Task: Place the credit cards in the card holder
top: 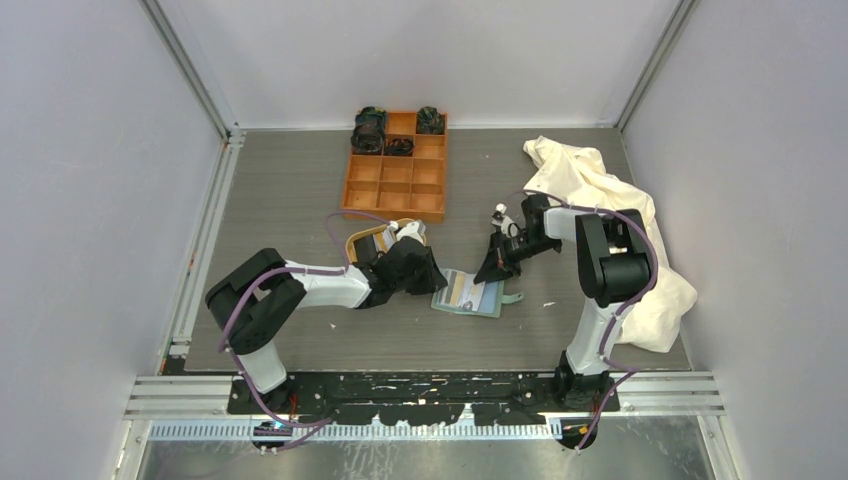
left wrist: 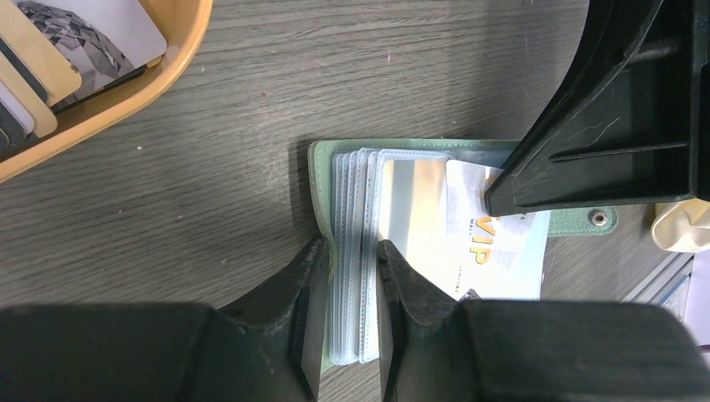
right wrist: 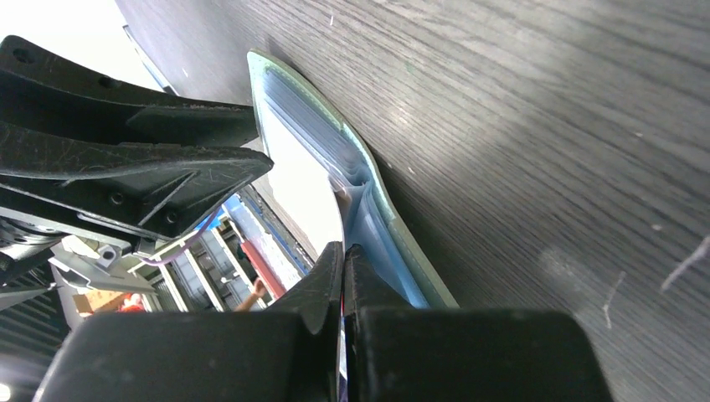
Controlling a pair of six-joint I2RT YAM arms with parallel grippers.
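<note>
The green card holder (top: 465,309) lies opened flat on the table, its clear sleeves (left wrist: 347,251) stacked along the left side. Over that side stands my left gripper, its fingers parted, with the sleeve edges showing in the gap. A white card with gold "VIP" letters (left wrist: 481,243) lies at the top sleeve, beside a beige card (left wrist: 427,218). My right gripper is shut on the thin edge of the white card (right wrist: 306,184) above the sleeves. How deep the card sits in its sleeve I cannot tell.
More cards (left wrist: 92,29) sit in a yellow-rimmed basket (left wrist: 180,63) behind the left gripper. An orange compartment tray (top: 395,190) stands at the back, and a cream cloth (top: 640,300) lies at right. Table in front of the holder is clear.
</note>
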